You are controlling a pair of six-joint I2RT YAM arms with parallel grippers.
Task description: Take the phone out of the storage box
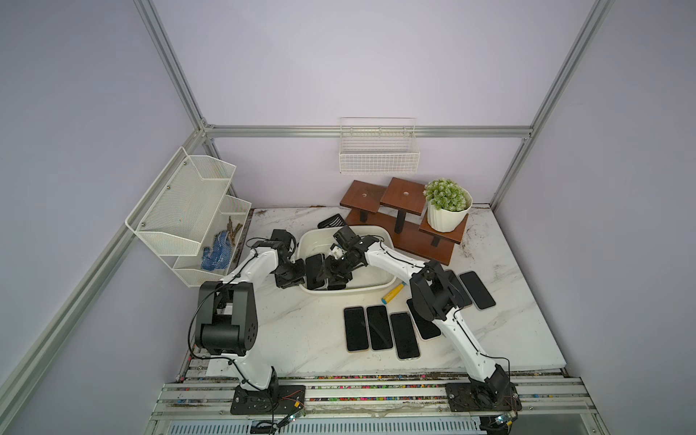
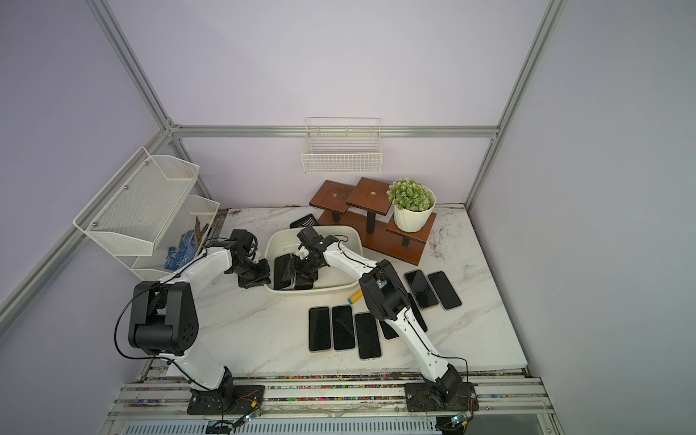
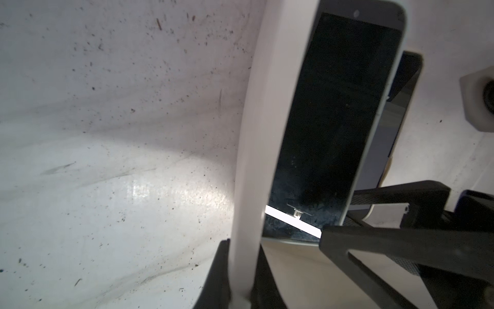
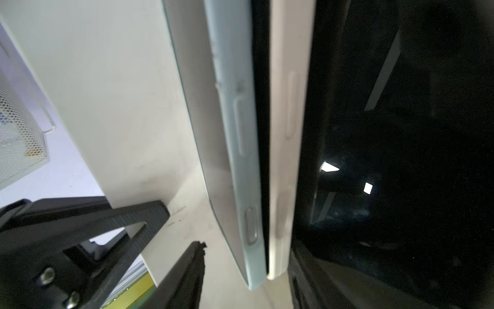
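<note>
The white oval storage box [image 1: 377, 282] stands mid-table with dark phones in its left end. One phone [image 3: 334, 113] leans along the left wall, its screen facing the left wrist camera; another phone [image 3: 383, 136] shows behind it. My left gripper [image 1: 293, 275] is at the left end, its black fingers shut on either side of the box rim [image 3: 262, 134]. Inside the box, my right gripper is part open. Between its fingers run the edges of a light-blue-framed phone [image 4: 247, 185] and a cream-framed phone [image 4: 285, 185], side by side. Neither looks clamped.
Several phones lie in front of the box; others lie at the right. A yellow handle [image 1: 393, 293] touches the front area. Behind stand the brown stand [image 1: 403, 194] and potted plant [image 1: 446, 199]. Front-left table is clear.
</note>
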